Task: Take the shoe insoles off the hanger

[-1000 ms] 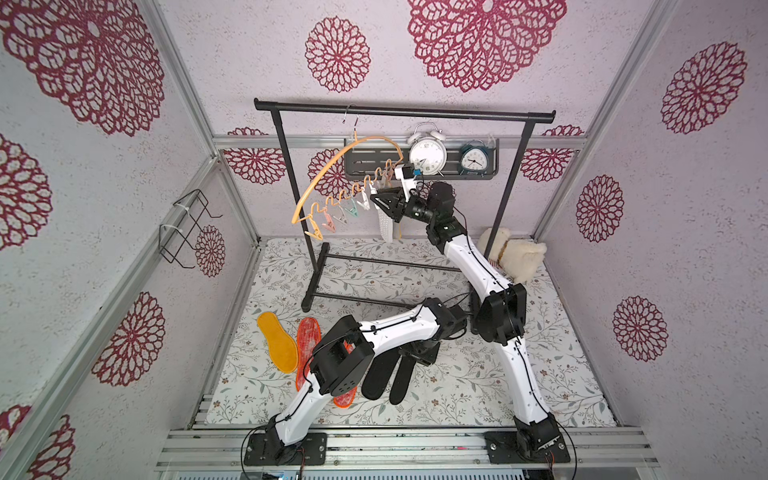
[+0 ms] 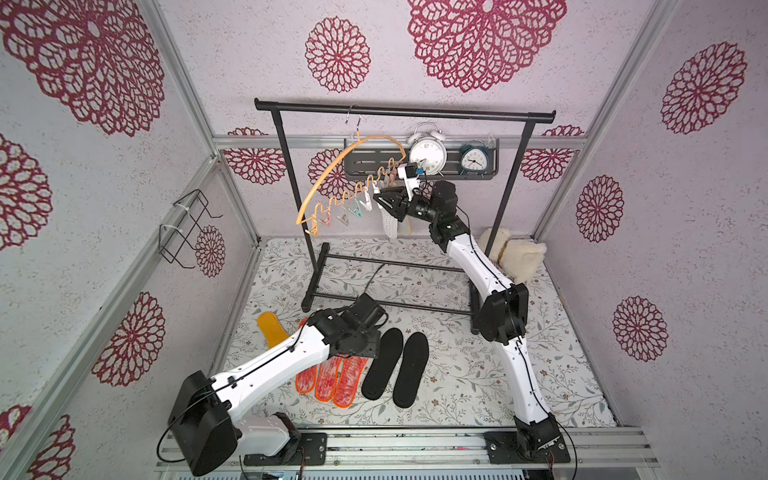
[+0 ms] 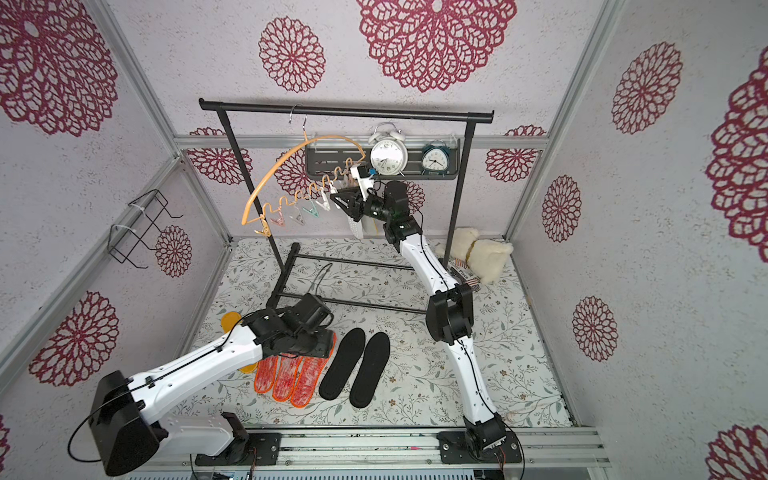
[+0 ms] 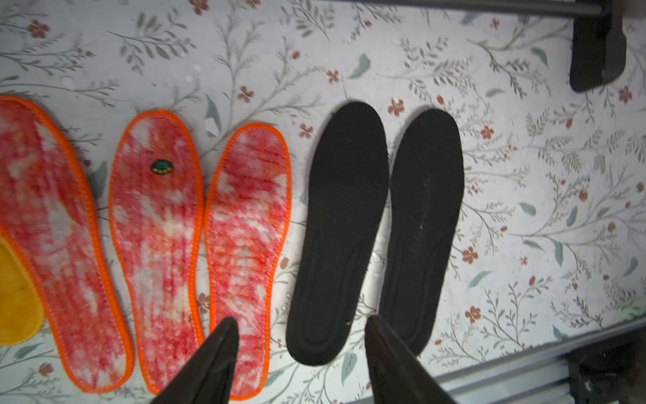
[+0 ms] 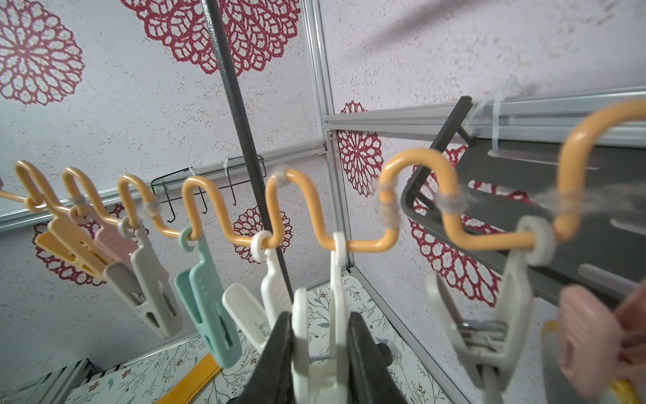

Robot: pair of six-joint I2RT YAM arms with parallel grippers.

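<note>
The orange clip hanger (image 2: 324, 176) hangs from the rack, with a white insole (image 2: 389, 225) still among its clips. My right gripper is shut on a white clip (image 5: 302, 336) beneath the hanger's wavy bar. My left gripper is open above the floor mat, nothing between its fingers. Below it lie two black insoles (image 4: 346, 195), three red-orange insoles (image 4: 245, 202) and a yellow insole (image 4: 13, 289).
The black rack frame (image 2: 504, 192) stands behind. A wall shelf holds two clocks (image 2: 428, 156). A fluffy cream object (image 2: 520, 260) lies at back right. The mat's right front is clear.
My left arm has swung left, its gripper moving from over the black insoles towards the red ones. The right arm and hanger have shifted only slightly.
</note>
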